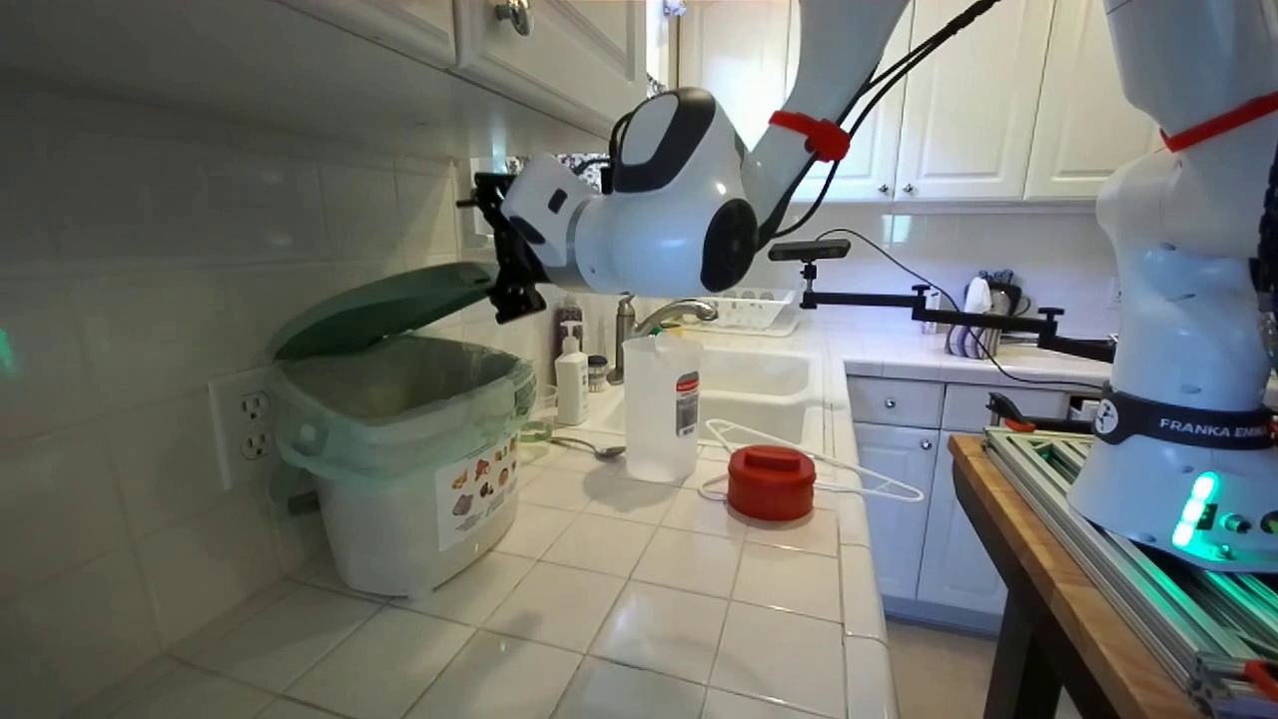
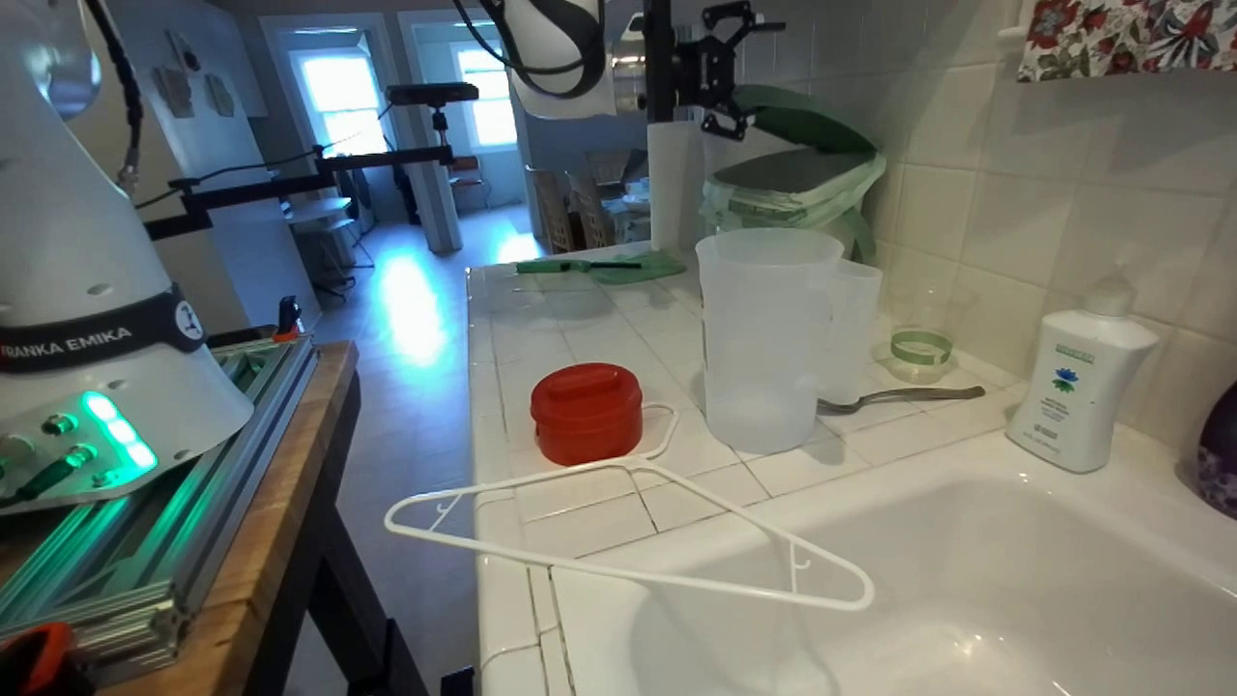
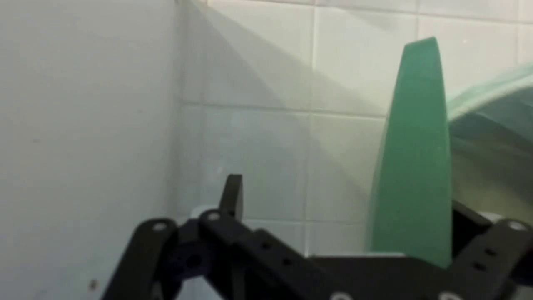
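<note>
A pale bin (image 1: 401,515) with a thin green liner stands against the tiled wall, its dark green lid (image 1: 383,306) raised. My gripper (image 1: 481,259) is just beside the lid's free edge, under the wall cabinet. Seen from the wrist, the green lid (image 3: 417,150) stands edge-on between the spread fingers, much closer to the right one. The lid hides part of that right finger, and whether they touch I cannot tell. From the other side, the gripper (image 2: 754,75) is above the bin, near the lid (image 2: 806,118).
Along the counter are a translucent pitcher (image 1: 662,413), a red lidded container (image 1: 770,485), a white hanger (image 2: 696,590) reaching over the sink (image 2: 997,557), a spoon (image 2: 905,398) and a soap bottle (image 2: 1081,389). Cabinets (image 1: 551,54) hang close overhead. The near counter is clear.
</note>
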